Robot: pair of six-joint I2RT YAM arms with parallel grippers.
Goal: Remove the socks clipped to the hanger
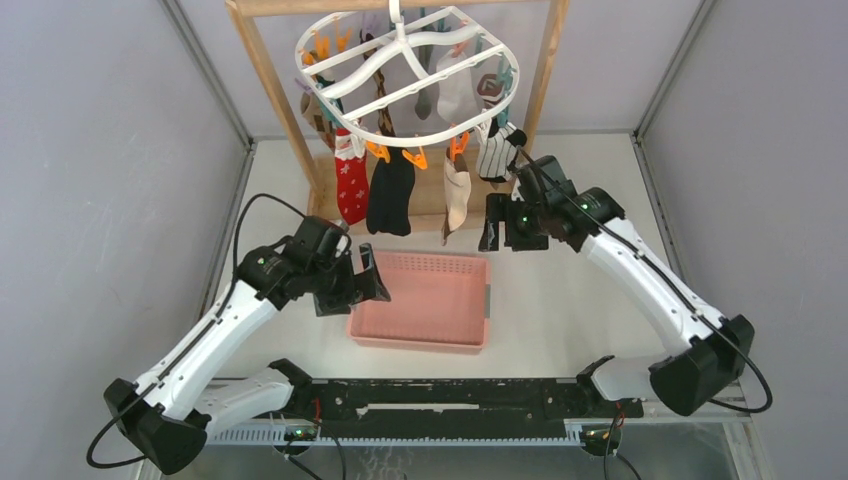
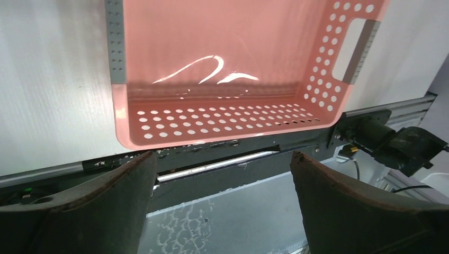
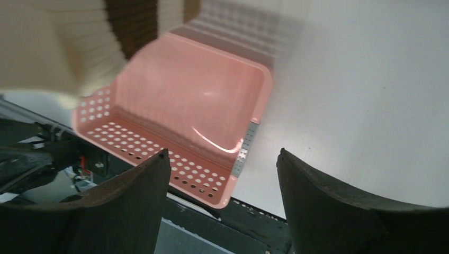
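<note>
Several socks hang by clips from the white oval hanger [image 1: 408, 42]. Along its near side are a red patterned sock [image 1: 352, 190], a black sock [image 1: 391, 195], a cream and brown sock [image 1: 456, 193] and a striped sock [image 1: 496, 152]. Low over the basket's left end, my left gripper [image 1: 347, 292] is open and empty. My right gripper [image 1: 513, 238] stands apart, just right of the cream sock, its fingers spread with nothing between them. A blurred, close sock [image 3: 111, 37] fills the upper left of the right wrist view.
The pink basket [image 1: 420, 342] lies empty below the hanger. A wooden frame [image 1: 277, 92] surrounds the hanging socks, its right post [image 1: 546, 65] close behind the right arm. Bare white table [image 1: 570, 300] lies right of the basket.
</note>
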